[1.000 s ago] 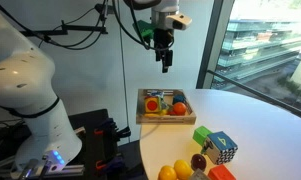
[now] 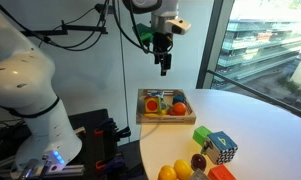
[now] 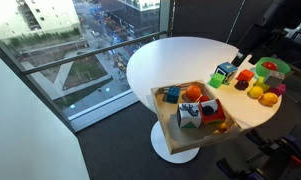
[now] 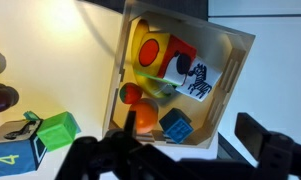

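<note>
My gripper stands open, its two dark fingers wide apart in the wrist view with nothing held between them. It hangs well above a wooden tray (image 4: 233, 75). Inside that tray lie a red and yellow block with black dots (image 4: 166, 57), a zebra-patterned block (image 4: 199, 80), an orange ball (image 4: 143, 115), a small red ball (image 4: 130, 93) and a blue block (image 4: 176, 125). In exterior view 1 the gripper (image 2: 163, 71) is above and behind the loose objects at the front of the table.
Outside the tray on the white table (image 2: 252, 125) are a green block (image 2: 201, 133), a patterned blue block (image 2: 220, 147), a dark round object (image 2: 198, 162), a red block (image 2: 221, 173) and yellow pieces (image 2: 183, 169). The table's right side is clear.
My gripper has shifted very slightly left and down in exterior view 1. The tray and the objects on the table have not moved.
</note>
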